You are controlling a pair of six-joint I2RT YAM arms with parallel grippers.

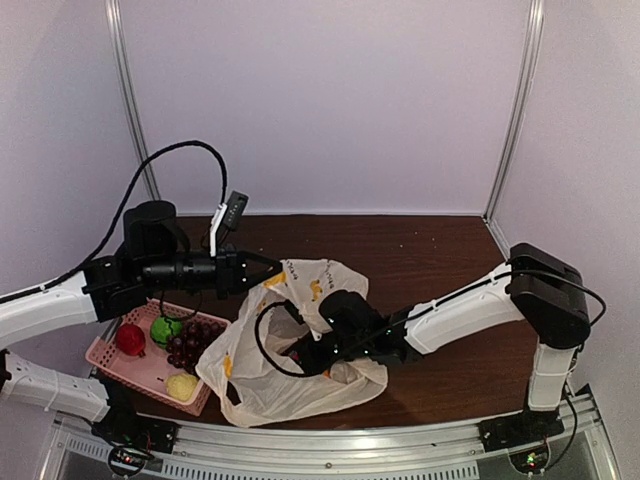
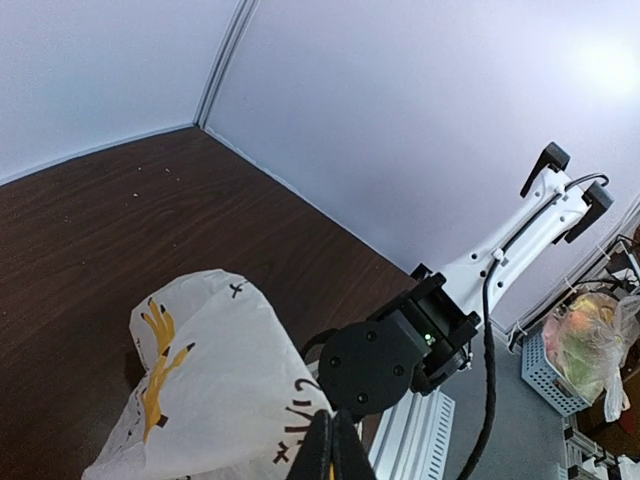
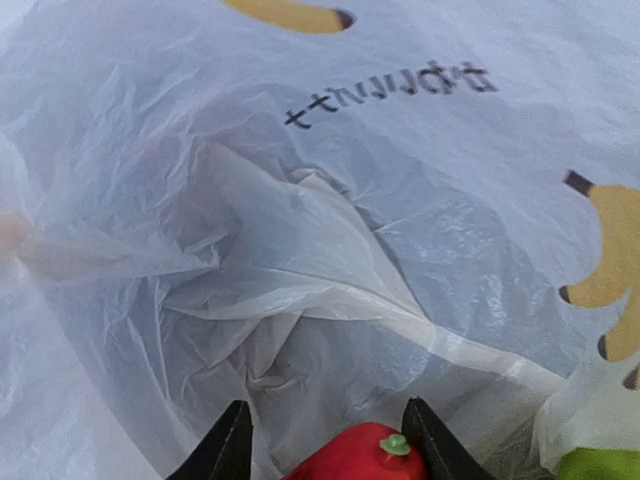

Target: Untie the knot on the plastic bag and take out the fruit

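The white plastic bag (image 1: 300,395), printed with bananas, lies unknotted with its mouth gaping toward the right. At its upper rim my left gripper (image 1: 280,267) is shut on the bag film, and the left wrist view shows its fingers (image 2: 322,450) together on the white plastic (image 2: 220,370). My right gripper is inside the bag, shut on a red fruit (image 3: 350,455) with a small green stem nub. A green pear (image 3: 598,464) peeks in at the lower right of the right wrist view. Folds of film hide the rest of the bag's contents.
A pink basket (image 1: 138,385) on the left holds a red fruit (image 1: 130,339), a green fruit (image 1: 166,331), dark grapes (image 1: 195,345) and a yellow fruit (image 1: 181,387). The brown table (image 1: 430,265) is bare behind the bag.
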